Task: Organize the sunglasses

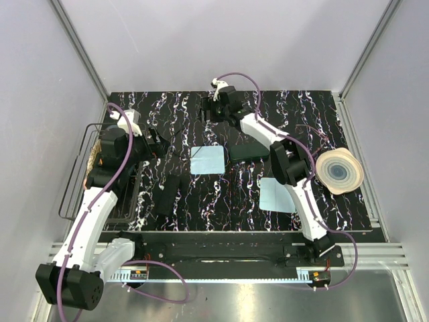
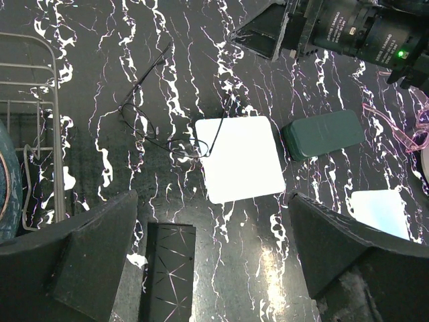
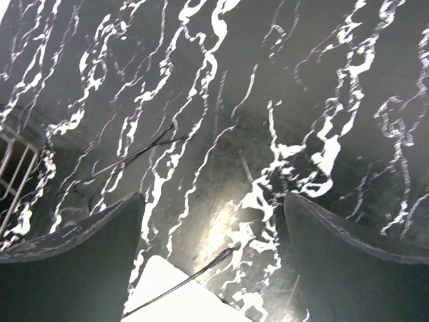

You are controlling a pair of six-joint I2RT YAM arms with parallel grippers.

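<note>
Black wire-rimmed sunglasses lie on the dark marble table, partly over the white cloth (image 1: 207, 159); their temple (image 3: 201, 272) shows in the right wrist view. A green case (image 1: 248, 152) and a dark case (image 1: 167, 194) lie nearby. Pink glasses (image 2: 412, 139) lie at the right. My left gripper (image 1: 157, 143) is open and empty at the left, above the table. My right gripper (image 1: 208, 109) is open over the back middle, behind the black glasses, with nothing between its fingers.
A wire rack (image 2: 57, 154) stands at the left. A second cloth (image 1: 275, 196) lies front right, and a stack of plates (image 1: 338, 172) sits at the right edge. The back of the table is mostly clear.
</note>
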